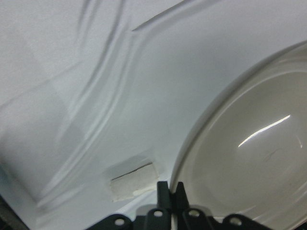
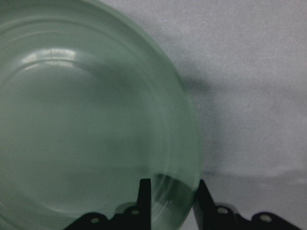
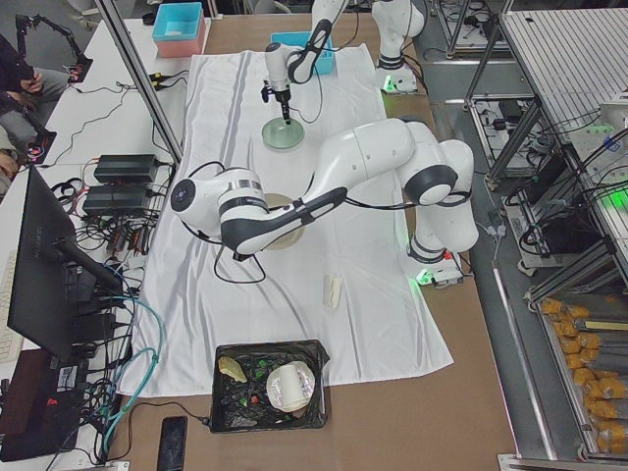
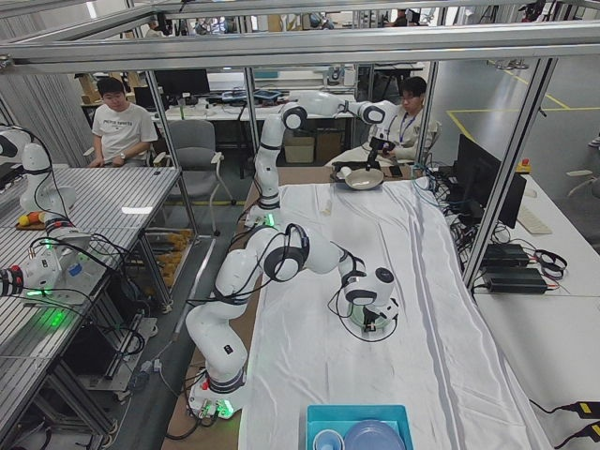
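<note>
A beige plate point(image 3: 285, 235) hangs in my left gripper, partly behind that arm in the camera left view. In the left wrist view my left gripper is shut on the rim of this plate point(image 1: 254, 143). My right gripper stands open at the rim of a green plate point(image 2: 86, 120), one finger over the plate and the other at its outer edge. The green plate point(image 3: 283, 137) lies on the white cloth at the far end in the camera left view.
A black crate point(image 3: 226, 412) with a white plate point(image 3: 292, 402) and other items stands at the near edge. A blue bin point(image 4: 356, 412) is at the other end. A pale strip point(image 3: 332, 291) lies on the cloth, which is otherwise largely clear.
</note>
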